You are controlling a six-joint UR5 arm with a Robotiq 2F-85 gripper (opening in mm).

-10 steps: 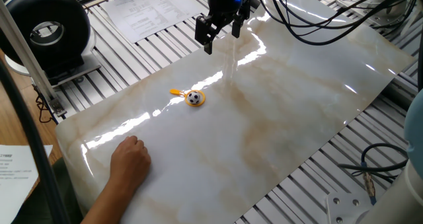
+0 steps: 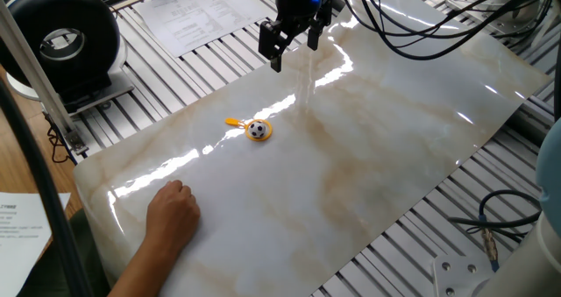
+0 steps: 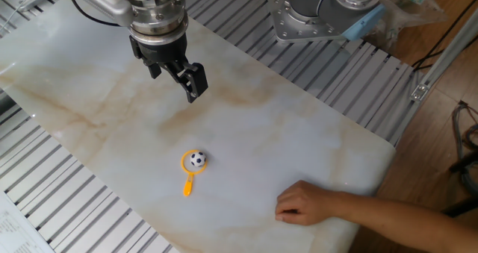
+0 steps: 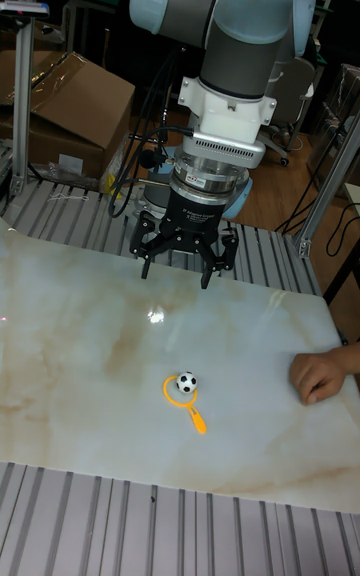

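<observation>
A small black-and-white ball (image 2: 257, 130) rests within the round frame of a yellow racket-like toy (image 2: 231, 122) on the marbled board. From the opposite side, the ball (image 3: 198, 159) sits toward one edge of the ring, and the yellow handle (image 3: 187, 187) points away from the robot. My gripper (image 4: 175, 269) hangs above the board, behind the ball and apart from it. Its black fingers (image 4: 228, 252) are spread wide and nothing is between them. In the first exterior view the gripper (image 2: 295, 53) is in the upper middle, clear of the toy.
A person's hand (image 3: 302, 202) lies on the board (image 3: 246, 133) to one side of the toy. Loose cables (image 2: 421, 47) hang beside the arm. Papers (image 2: 200, 15) lie on the slatted table past the board's edge. Most of the board is bare.
</observation>
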